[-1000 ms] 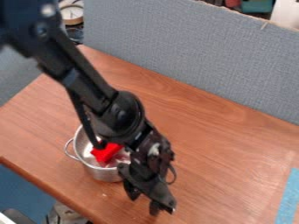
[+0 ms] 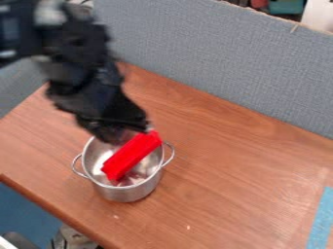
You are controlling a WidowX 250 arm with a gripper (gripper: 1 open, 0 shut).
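Note:
A steel pot [image 2: 128, 192] with two handles sits on the wooden table's left part. A red elongated object [image 2: 130, 155] rests in it, tilted up toward the back right. My dark gripper [image 2: 120, 130], blurred, hangs over the back of the pot, just above the red object; whether its fingers are open or shut is unclear.
A grey padded wall [image 2: 221, 53] runs along the back of the table [image 2: 247, 185]. The table's right side is clear apart from a strip of blue tape [image 2: 320, 216]. The table edge drops away at lower left.
My gripper has moved from low at the front right of the pot up and back to above it, uncovering the pot and red object.

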